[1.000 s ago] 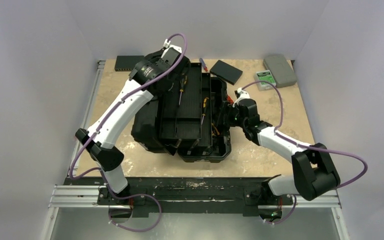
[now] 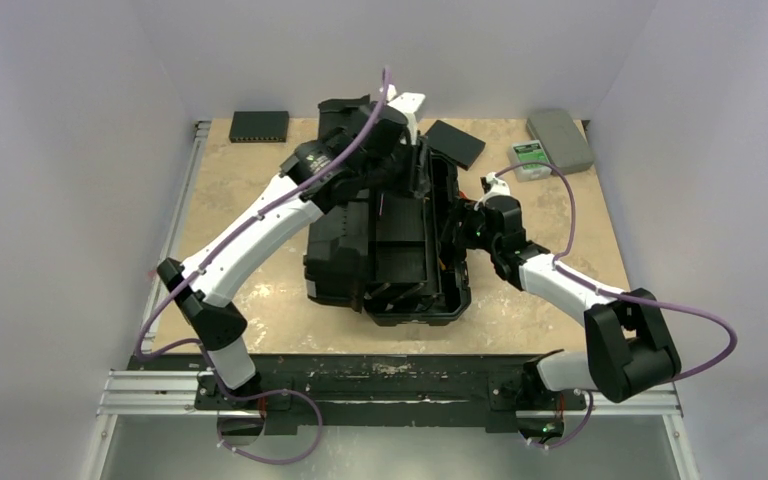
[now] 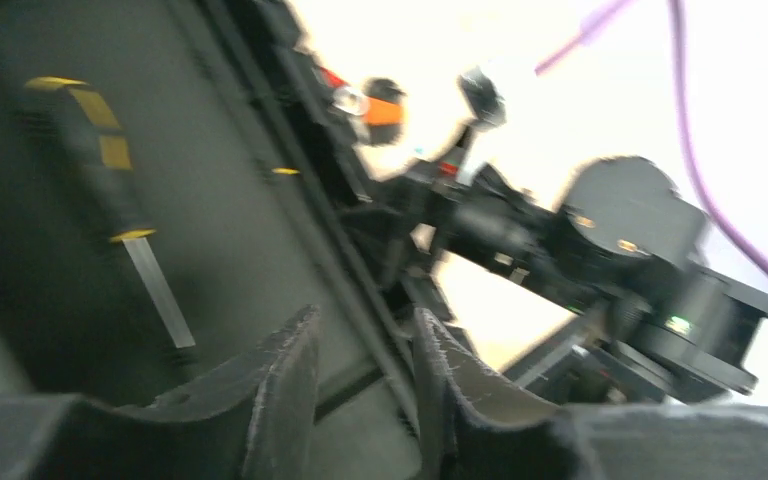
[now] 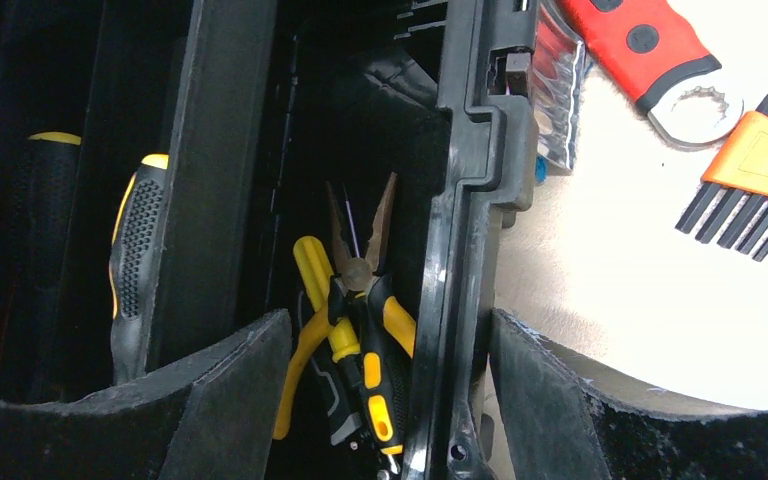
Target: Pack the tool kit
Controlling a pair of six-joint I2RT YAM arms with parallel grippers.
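Note:
The black toolbox stands open in mid table, its stepped trays spread over the bottom compartment. Over the trays hangs my left gripper, part open, with no object seen held between its fingers. A black-and-yellow screwdriver lies in a tray below it, blurred. My right gripper is open astride the box's right wall; the outer finger is close against the wall, the inner one stands apart from it. Pliers and other yellow-handled tools lie in the bottom compartment. A smaller tray holds another screwdriver.
Right of the box lie a red-handled wrench, an orange hex key set and a clear bag. A black flat case, a grey case and a clear green-labelled box stand behind. The front right table is bare.
The left gripper has swung right from the lid side to above the trays. Trays and lid have shifted right over the bottom compartment. The right arm and box base have moved slightly right.

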